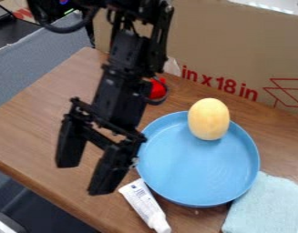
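Observation:
My black gripper [86, 167] hangs over the wooden table at the centre-left, its fingers spread open with only tabletop seen between them. To its right a blue plate [188, 177] holds a yellow egg-shaped object [209, 119] near its back edge. A red round object [158, 88] is partly hidden behind my arm. A white tube [148, 207] lies at the front edge, below and right of the gripper.
A pale blue cloth [269, 209] lies at the front right. A cardboard box [236, 50] stands along the back. The table's left part [42, 127] is bare, with a grey surface beyond its edge.

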